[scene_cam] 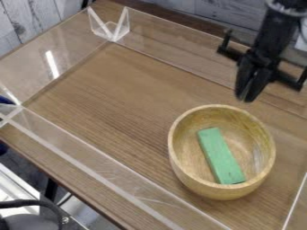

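A round wooden bowl (pixel 188 144) sits at the lower right of the table, with a green rectangular block (pixel 220 154) lying inside it. My gripper (pixel 249 70) is at the upper right, above and behind the bowl, apart from it. It is dark and small in view, so I cannot tell how far its fingers are open or whether anything is between them.
The wooden table (pixel 96 117) is clear across its left and middle. A clear plastic object (pixel 110 25) stands at the back left. Transparent edges run along the back and the front left.
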